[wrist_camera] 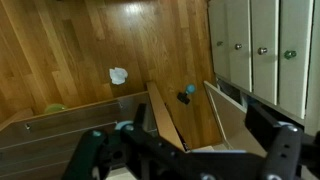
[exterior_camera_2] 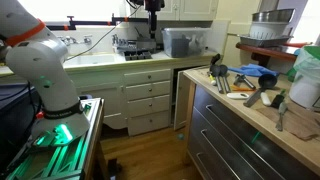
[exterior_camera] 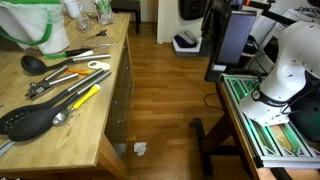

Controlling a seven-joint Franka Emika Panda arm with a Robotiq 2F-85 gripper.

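My gripper stands open high above the floor, its dark fingers spread at the lower part of the wrist view with nothing between them. Exterior view 2 has the gripper (exterior_camera_2: pixel 152 30) at the top, in front of the far counter; its fingertips are small there. Along the wooden counter (exterior_camera: pixel 88 140) lie several utensils, among them a black slotted spoon (exterior_camera: pixel 35 122), a yellow-handled tool (exterior_camera: pixel 84 104) and a black ladle (exterior_camera: pixel 34 65). All of them are well away from the gripper.
A small white scrap (wrist_camera: pixel 118 76) lies on the wooden floor (exterior_camera: pixel 165 100). Grey drawers (exterior_camera_2: pixel 225 140) line the utensil counter, and white drawers (exterior_camera_2: pixel 147 104) stand opposite. A clear plastic bin (exterior_camera_2: pixel 190 42) and a white-green container (exterior_camera_2: pixel 305 75) sit on the counters. The floor between is mostly clear.
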